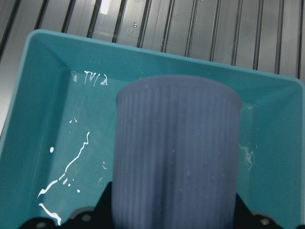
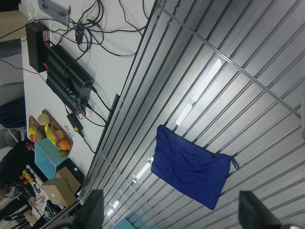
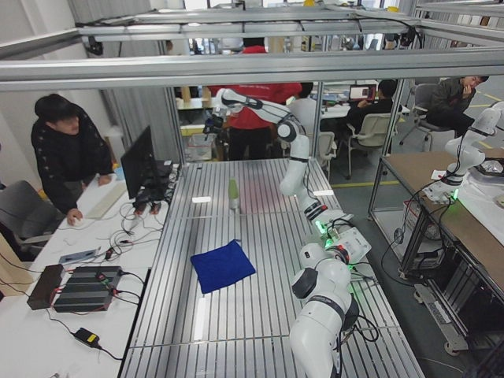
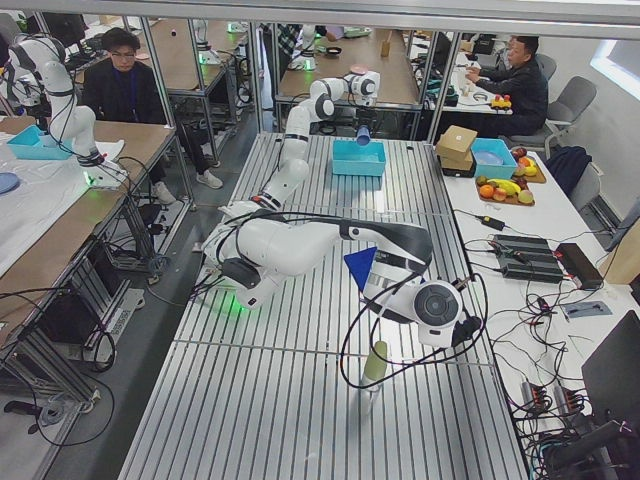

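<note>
A grey-blue ribbed cylinder (image 1: 176,157) fills the middle of the left wrist view, held by my left gripper (image 4: 363,124), which is shut on it over a teal bin (image 4: 352,165). My right gripper is raised over the near end of the table, open, with nothing seen between its fingertips. A blue cloth (image 3: 223,268) lies flat on the slatted table (image 4: 300,420). A green bottle (image 4: 376,362) stands upright near that end, apart from the right gripper.
Cardboard boxes (image 4: 456,147), a fruit tray (image 4: 505,190) and power units (image 3: 87,287) with loose cables line the side desk. Much of the slatted table is bare.
</note>
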